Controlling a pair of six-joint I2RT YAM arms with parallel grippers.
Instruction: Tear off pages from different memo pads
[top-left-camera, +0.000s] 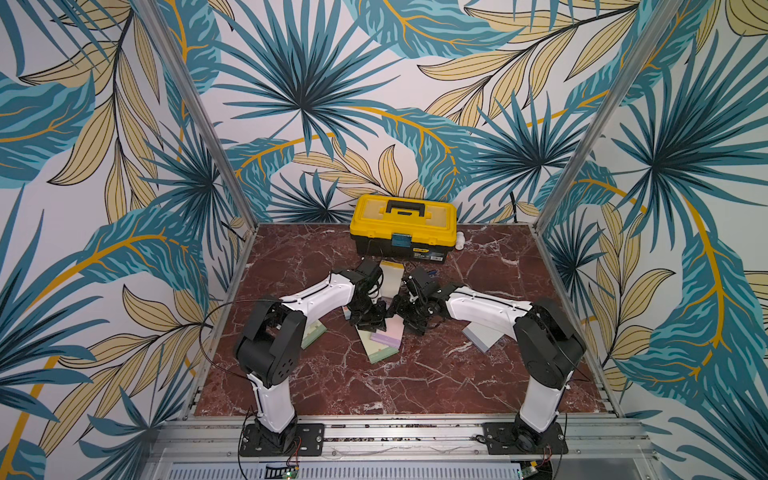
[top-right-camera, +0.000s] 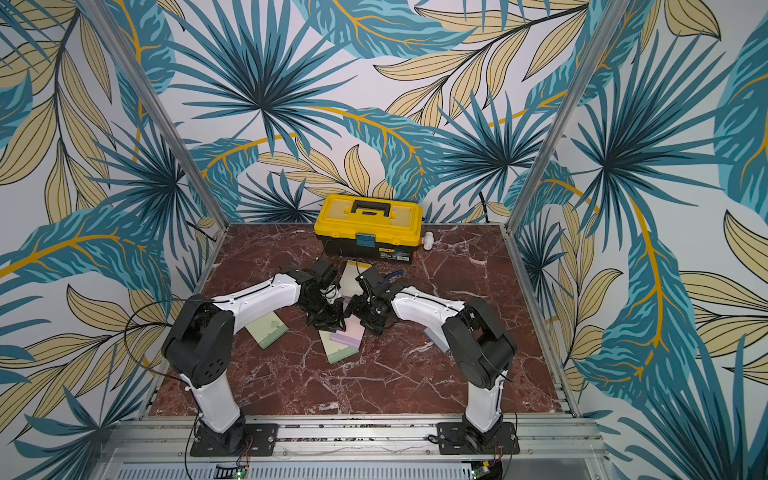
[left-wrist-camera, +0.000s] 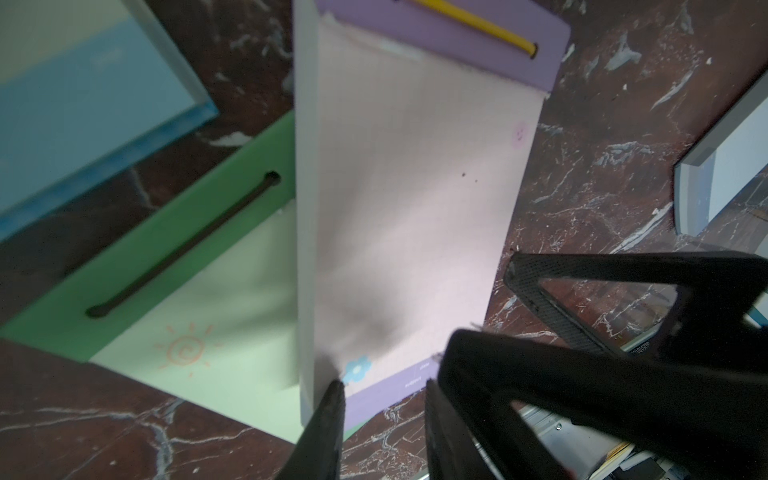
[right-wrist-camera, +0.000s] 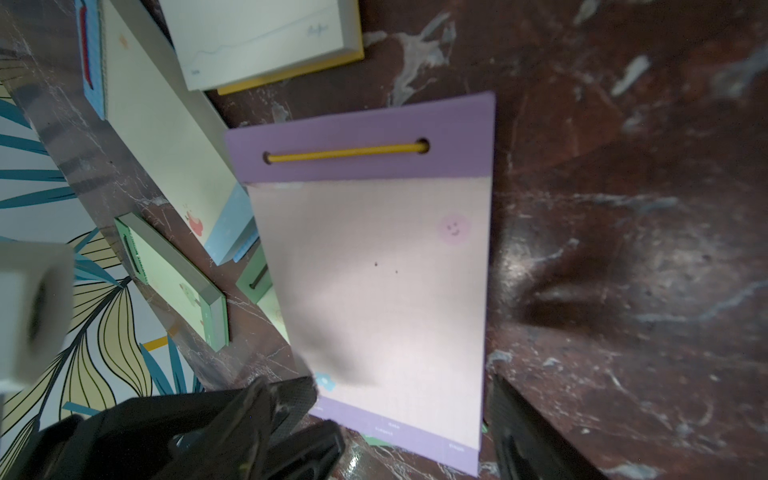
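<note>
A lilac memo pad (right-wrist-camera: 376, 296) with a yellow band through its top lies over a green pad (left-wrist-camera: 200, 336) in the middle of the table. Both grippers are over this pair. My left gripper is at the lilac pad's lower edge, its fingertips apart and nothing clearly between them. My right gripper (top-left-camera: 401, 310) hangs over the lilac pad's right part; in the right wrist view its fingers stand open around the pad's lower portion, above it.
A yellow-edged pad (top-left-camera: 392, 278), a blue pad (left-wrist-camera: 96, 120), a green pad (top-right-camera: 265, 328) at left and a grey pad (top-left-camera: 484, 334) at right lie around. A yellow toolbox (top-left-camera: 403, 220) stands at the back.
</note>
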